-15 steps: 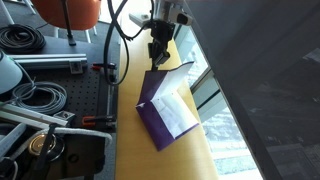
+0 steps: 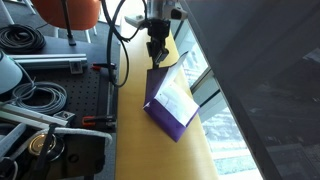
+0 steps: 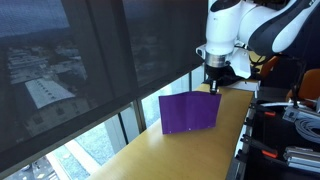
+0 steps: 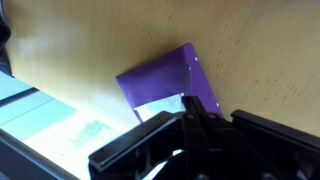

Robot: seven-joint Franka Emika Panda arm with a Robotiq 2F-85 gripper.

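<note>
A purple folder [image 2: 178, 126] lies part open on the wooden table, with white paper [image 2: 176, 103] inside it. One cover [image 3: 188, 112] stands raised, its plain purple outside facing exterior view 2. My gripper [image 2: 156, 64] is shut at the raised cover's upper corner, with the thin edge between its fingertips. From exterior view 2 the gripper [image 3: 213, 88] shows at the cover's top right. In the wrist view the cover is nearly edge-on and runs up to the dark fingers [image 4: 194, 112]; the contact itself is partly hidden there.
Bare table [image 3: 150, 155] surrounds the folder. A window and dark blind [image 3: 90, 60] run along one side. Opposite stands a black cart [image 2: 85, 95] with coiled cables [image 2: 40, 97].
The raised cover has become steeper. The folder's lower part has shifted a little to the right in exterior view 1.
</note>
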